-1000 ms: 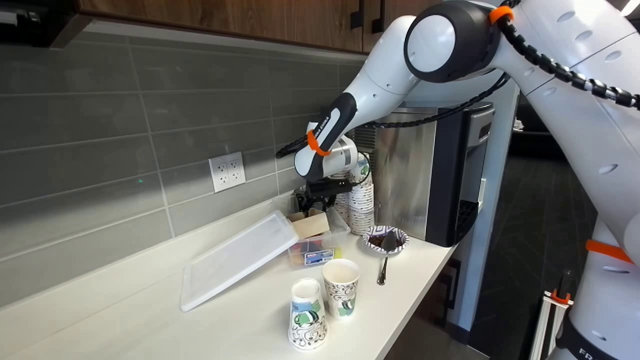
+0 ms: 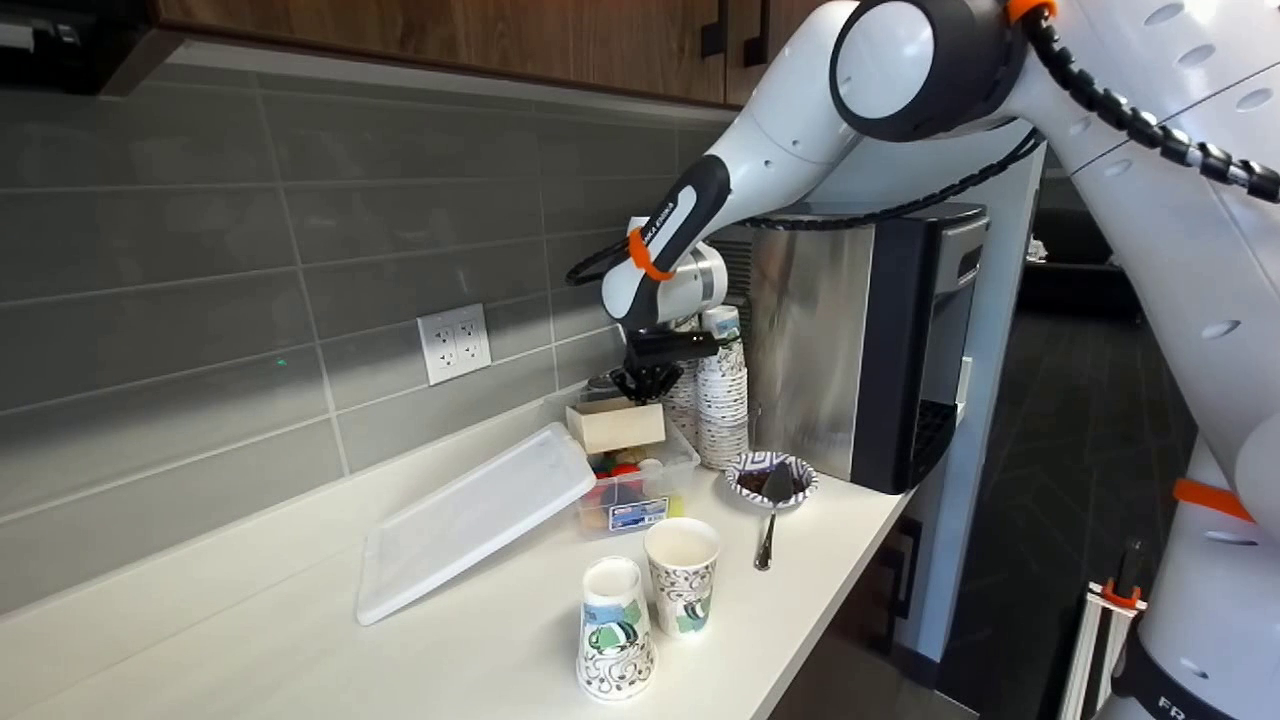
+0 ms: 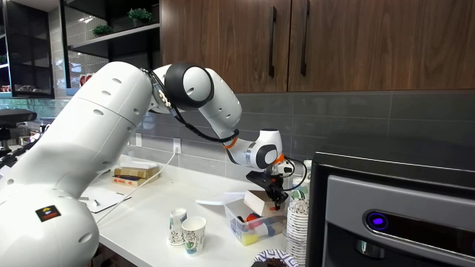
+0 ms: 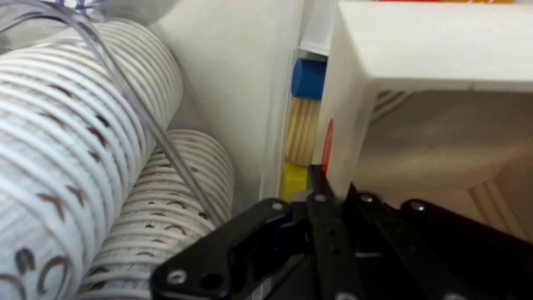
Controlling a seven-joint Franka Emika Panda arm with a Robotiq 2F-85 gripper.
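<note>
My gripper is shut on one thin wall of an open-sided pale wooden box [image 4: 449,42], which has a red mark by the fingers. Seen from the front, the wooden box [image 2: 620,426] is above the clear plastic bin [image 2: 591,510]; whether its lower edge still touches the bin's contents, I cannot tell. Inside the bin [image 3: 236,222] lie coloured pieces, among them a red block [image 3: 254,219] and a yellow one [image 3: 249,239]. The wrist view shows a blue piece [image 4: 308,79] beside the box wall. A white lid [image 2: 474,522] leans against the bin's left side.
Tall stacks of paper cups [image 2: 722,396] stand close to the right of the bin, near a steel machine [image 2: 816,348]. A patterned bowl [image 2: 740,481] with a cake server and two cup groups [image 2: 684,564] occupy the front counter. The left counter holds the white lid and, farther along, a gold-brown box and other things.
My gripper has risen together with the wooden box, which sits higher and more level than before. More of the bin's coloured contents now show beneath it. The lid has shifted slightly left.
</note>
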